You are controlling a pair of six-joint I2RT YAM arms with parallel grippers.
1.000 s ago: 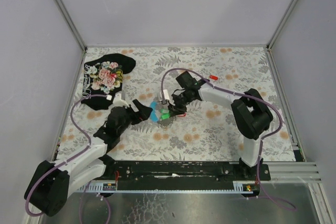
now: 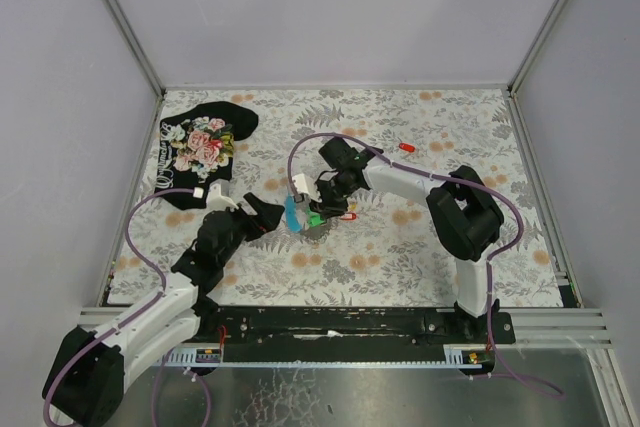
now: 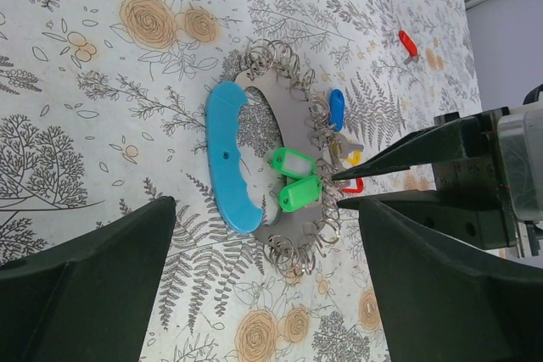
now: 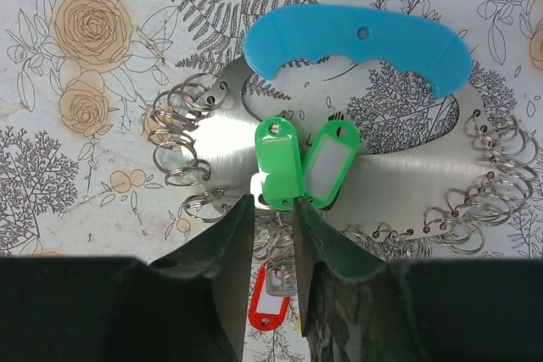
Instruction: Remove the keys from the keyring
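A steel key holder with a blue handle (image 4: pixel 356 31) carries several split rings along its edge, plus green tags (image 4: pixel 278 158) and, below, a red tag (image 4: pixel 268 307). My right gripper hovers over it, fingertips a little apart at the lower edge of the green tags; whether anything is between them cannot be told. My left gripper (image 2: pixel 267 212) stands open just left of the holder, whose blue handle (image 3: pixel 225 157) shows between and beyond its fingers in the left wrist view.
A black floral cloth (image 2: pixel 195 147) lies at the back left. A separate red tag (image 2: pixel 407 147) lies at the back right. The patterned table is mostly clear around the holder.
Compared with a second ago, both arms have shifted slightly toward the left in the top view.
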